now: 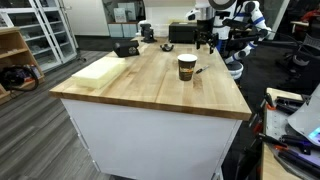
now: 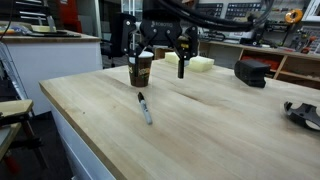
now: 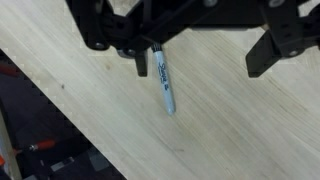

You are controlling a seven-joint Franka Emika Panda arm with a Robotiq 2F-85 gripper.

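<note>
A marker (image 3: 166,85) with a pale blue-grey barrel and dark cap lies on the wooden tabletop. In exterior view 2 the marker (image 2: 145,109) rests in front of a dark paper cup (image 2: 140,70). My gripper is open above the table, its fingers wide apart with nothing between them. In the wrist view the marker lies nearer the left finger (image 3: 138,62), which stands close to its capped end. The gripper (image 2: 160,66) hangs above the tabletop in exterior view 2, clear of the marker. The cup (image 1: 187,69) stands upright.
Farther along the table are a pale yellow block (image 1: 98,72), a black box (image 1: 126,48) and a small dark object (image 1: 167,47). The wooden tabletop (image 1: 140,88) has free room around the marker. Its near edge and corner are well away from the cup.
</note>
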